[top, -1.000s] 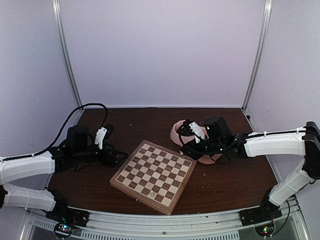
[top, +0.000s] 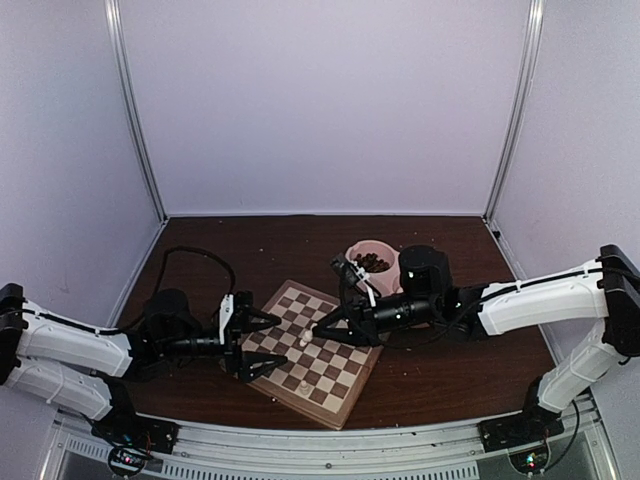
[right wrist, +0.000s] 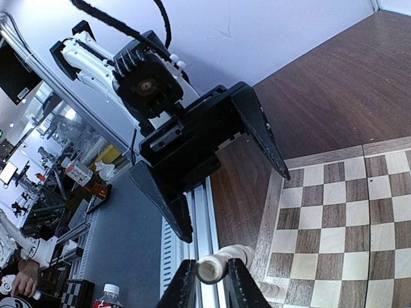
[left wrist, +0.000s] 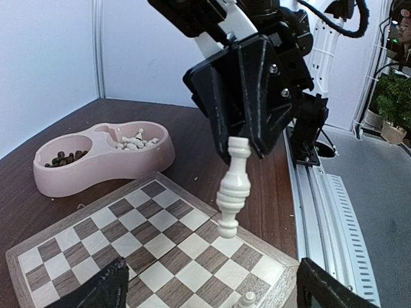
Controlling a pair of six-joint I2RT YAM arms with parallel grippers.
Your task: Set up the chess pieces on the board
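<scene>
A white chess piece (left wrist: 233,187) is pinched at one end by my right gripper, which holds it above the chessboard (top: 282,400). In the right wrist view the round end of this piece shows between the closed fingertips. My left gripper (top: 266,342) stands open over the board's left side, fingers spread and nothing between them, facing the held piece but apart from it. A second white piece (top: 304,387) stands on the board near its front edge; its top shows low in the left wrist view.
Behind the board's right side is a pink two-part bowl (left wrist: 103,170), dark pieces (left wrist: 65,158) in one hollow and white pieces (left wrist: 137,140) in the other. Bare table (top: 255,243) lies behind the board. Both arms meet closely over the board.
Both arms have moved in over the board, the right one leftward from beside the bowl, the left one rightward. The left gripper's fingers have spread wide. The white piece in the right gripper has come along with it.
</scene>
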